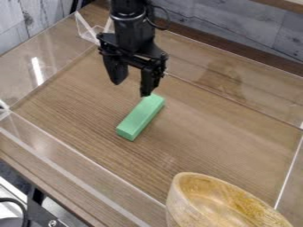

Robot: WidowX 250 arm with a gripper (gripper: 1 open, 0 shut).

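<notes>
A green rectangular block [140, 118] lies slanted on the wooden tabletop near the middle. My black gripper [131, 82] hangs above and behind it, fingers pointing down and spread apart, with nothing visible held between them.
A yellow bowl [219, 204] sits at the lower right. The tabletop [236, 106] is clear to the right and left of the block. Light walls border the back left, and a black cable lies at the lower left corner.
</notes>
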